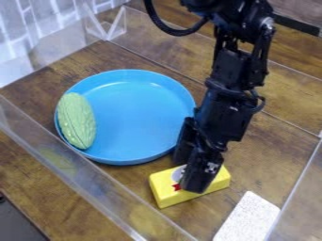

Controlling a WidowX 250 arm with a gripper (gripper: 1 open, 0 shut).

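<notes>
My black gripper [199, 160] reaches down from the top of the camera view over a yellow box [172, 194] with a small printed label, lying on the wooden table just right of the plate. The fingertips are at the top of the box, open, partly hiding it; whether they touch it is unclear.
A blue plate [132, 104] holds a green bumpy gourd [77, 120] on its left side. A white rectangular object [248, 218] lies at lower right. Clear plastic walls run along the lower left and right edges. Bare wood [258, 151] shows right of the gripper.
</notes>
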